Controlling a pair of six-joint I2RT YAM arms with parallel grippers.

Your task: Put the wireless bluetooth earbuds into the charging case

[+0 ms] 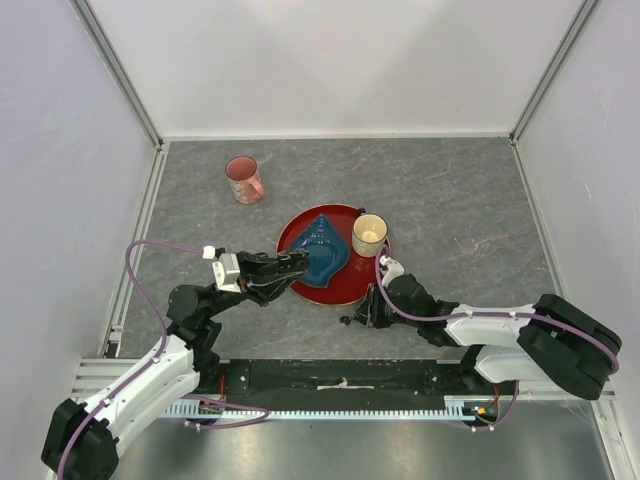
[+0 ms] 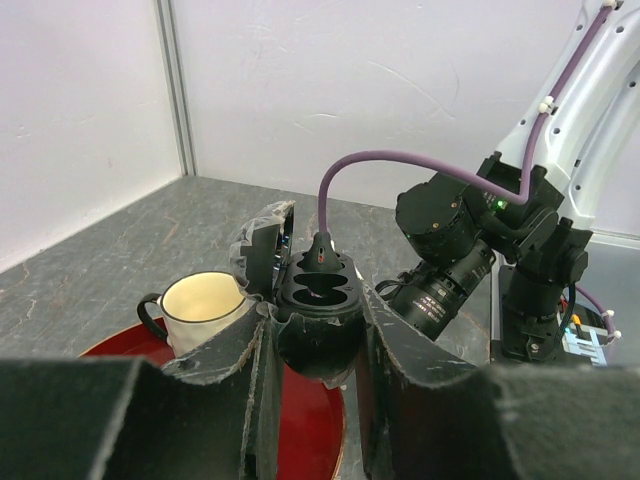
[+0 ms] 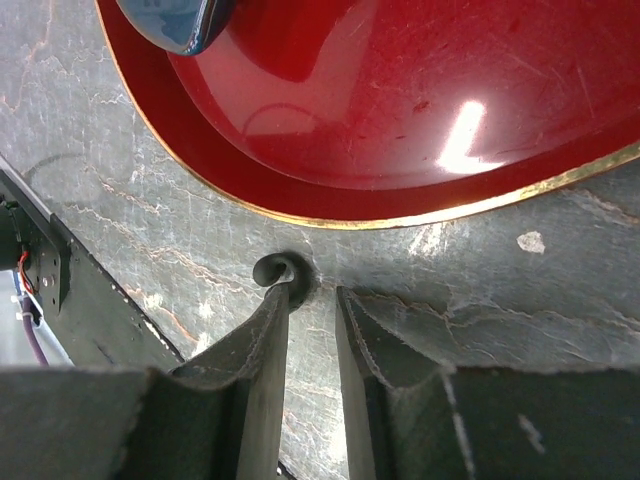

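My left gripper is shut on the black charging case (image 2: 322, 292), holding it above the table beside the plate. Its lid (image 2: 268, 250) is raised, and two hollow slots face up with no earbud showing in them. A black earbud (image 3: 287, 275) lies on the grey table just outside the red plate's rim; in the top view this earbud (image 1: 345, 320) is a small dark spot. Low over the table, my right gripper stands open with nothing in its gap. Its left finger (image 3: 265, 385) overlaps the earbud's near end; whether they touch I cannot tell. No second earbud shows.
The red plate (image 1: 347, 290) carries a blue dish (image 1: 322, 255) and a cream mug (image 1: 369, 233), close to both grippers. A pink mug (image 1: 243, 180) stands at the back left. Table space is clear at the back and right.
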